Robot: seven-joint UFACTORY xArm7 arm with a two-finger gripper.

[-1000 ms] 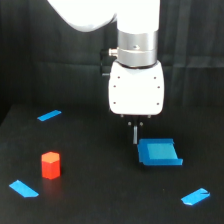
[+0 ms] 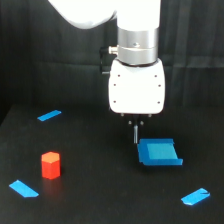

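Note:
A small orange-red hexagonal block [image 2: 51, 165] sits on the dark table at the left, well away from my arm. Toward the right of centre is a shallow blue tray [image 2: 148, 162] with a lighter blue inside, in which I see no object. My gripper [image 2: 136, 133] points down at the tray's back left side, and the block is nowhere near it. Its fingers are thin and dark against the black surface, so their spacing is unclear. I see nothing held there.
Blue tape strips lie flat on the table: one at the back left [image 2: 49, 115], a front left strip [image 2: 24, 188] and a front right strip [image 2: 195, 196]. A dark curtain [image 2: 50, 60] hangs behind. Between block and tray the table is bare.

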